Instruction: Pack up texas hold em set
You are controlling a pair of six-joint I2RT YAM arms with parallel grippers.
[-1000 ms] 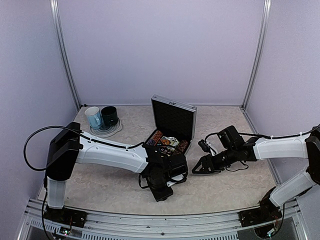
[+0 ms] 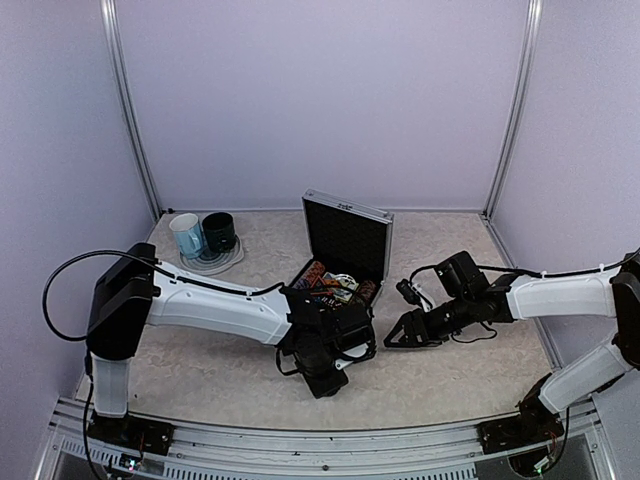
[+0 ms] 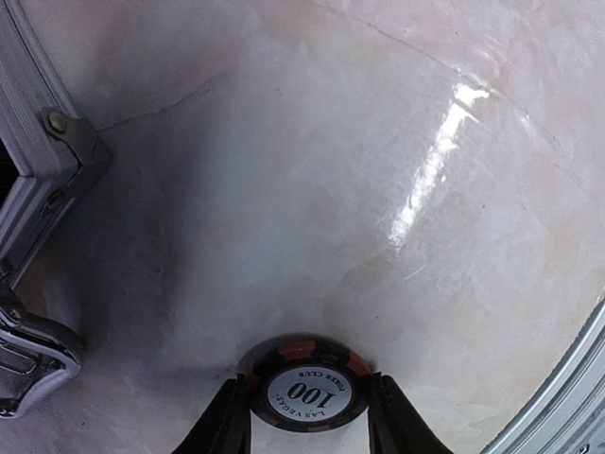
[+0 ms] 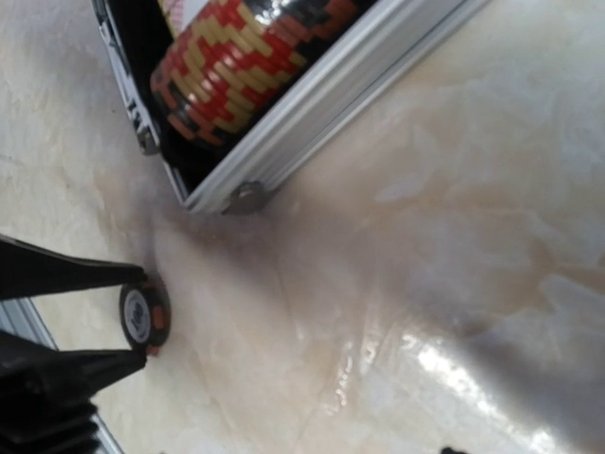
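Observation:
Above the tabletop in the left wrist view, a black and red poker chip (image 3: 310,390) marked 100 is held between the fingertips of my left gripper. Both tips reach its opposite edges; how firmly they press cannot be told. The right wrist view shows the same chip (image 4: 139,317) between the left fingers, just off the case's corner. The silver case (image 2: 345,240) stands with its lid up, holding rows of chips (image 4: 232,71) and some cards. To the right of the case, my right gripper (image 2: 402,332) is open and empty, its fingers mostly out of its wrist view.
A blue mug (image 2: 186,236) and a black mug (image 2: 219,232) stand on a clear plate (image 2: 213,262) at the back left. The case's latch (image 3: 38,364) sticks out near the chip. Bare table (image 2: 460,385) lies at the front right.
My left gripper has shifted very slightly in the top view, toward the back and the right. The right arm, case and mugs look the same.

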